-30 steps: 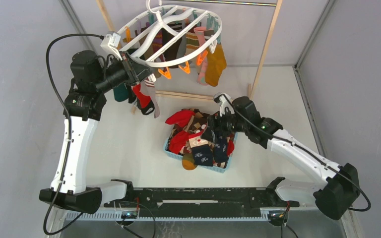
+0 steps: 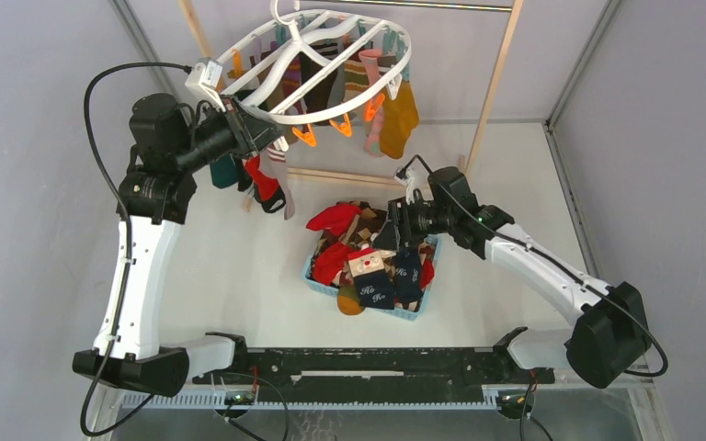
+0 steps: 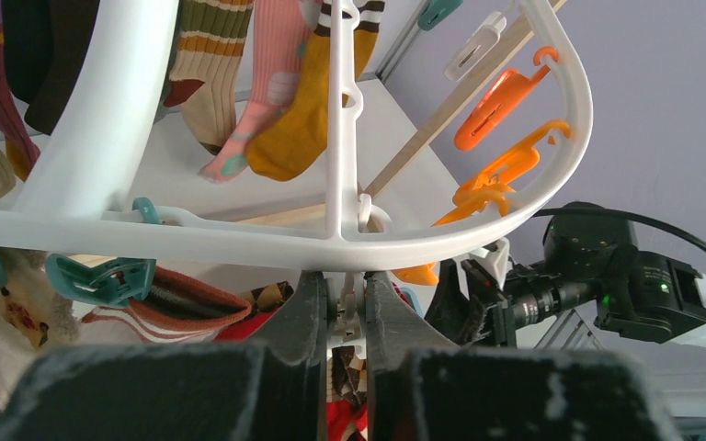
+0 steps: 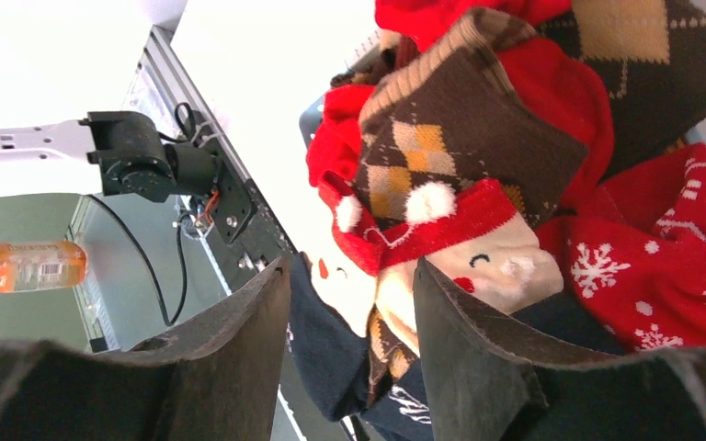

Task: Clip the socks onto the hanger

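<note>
The white round hanger hangs at the top, with orange clips and several socks on it. At its near rim, my left gripper is shut on a pale clip that hangs below the ring. A blue basket heaped with socks stands on the table. Just over the heap is my right gripper, partly open. Beneath and beyond its fingers lie cream-faced socks with red cuffs; none shows as gripped.
A red snowflake sock and a brown argyle sock lie in the heap. Wooden poles flank the hanger. White table lies bare to the left and right of the basket.
My right arm has shifted slightly left and away from the table's front edge, its gripper staying above the basket. The left arm and the hanger look still.
</note>
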